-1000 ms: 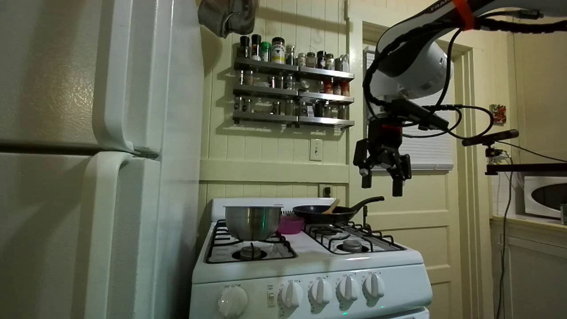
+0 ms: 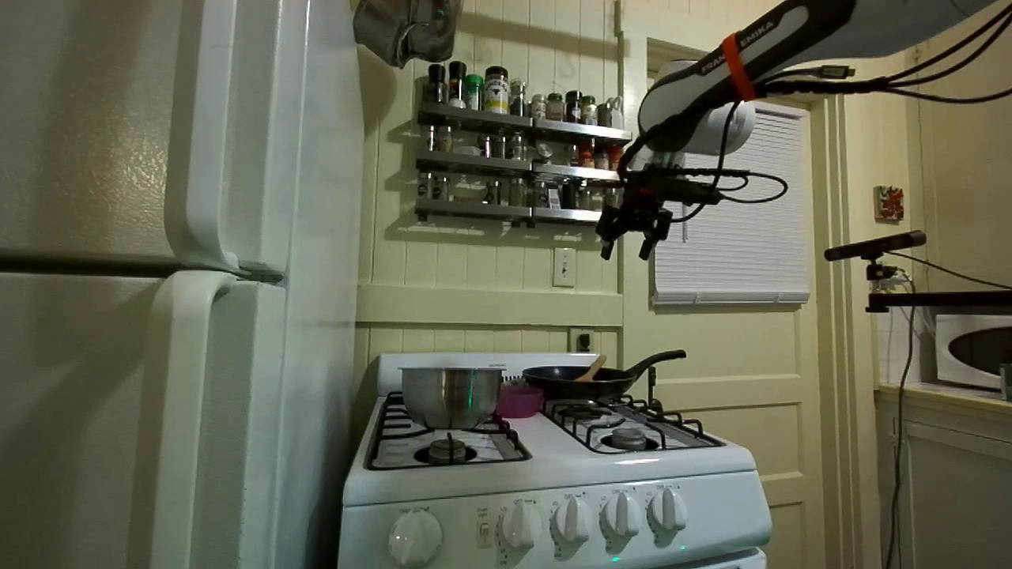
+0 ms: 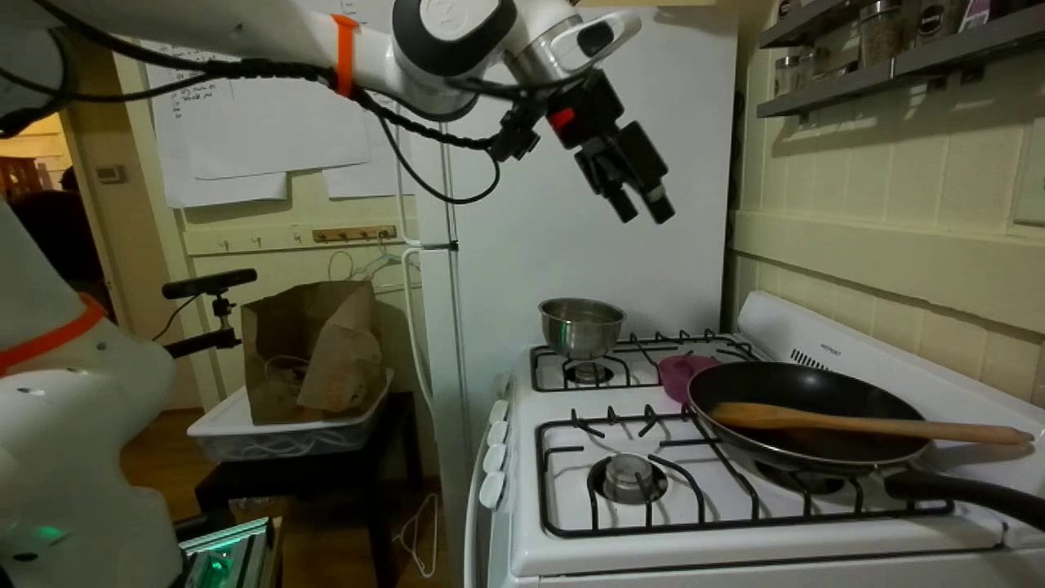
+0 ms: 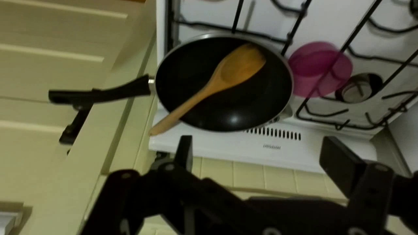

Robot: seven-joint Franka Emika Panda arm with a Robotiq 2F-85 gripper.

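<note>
High above the stove, my gripper [image 2: 626,250] stands open and empty, clear of everything; in the wrist view its fingers [image 4: 183,152] are spread wide apart. A black frying pan [image 3: 803,392] sits on the back burner nearest the door, its handle [image 4: 117,90] pointing toward the door. Inside it rests a wooden spoon [image 4: 219,84], bowl down in the pan and handle end out over the rim. A pink bowl [image 4: 313,70] is beside the pan, near the middle of the stovetop. On the fridge side stands a steel pot [image 3: 582,328].
The white fridge [image 2: 313,237] walls off one side of the stove [image 2: 560,484]. Spice shelves [image 2: 484,163] jut from the wall behind. The front burner [image 3: 627,478] on the door side is bare. A paper bag [image 3: 294,358] stands in a bin beyond.
In exterior view 1 my gripper has risen and shifted left, and the wrist has turned and tilted. The pan, spoon, pink bowl and pot have stayed where they were.
</note>
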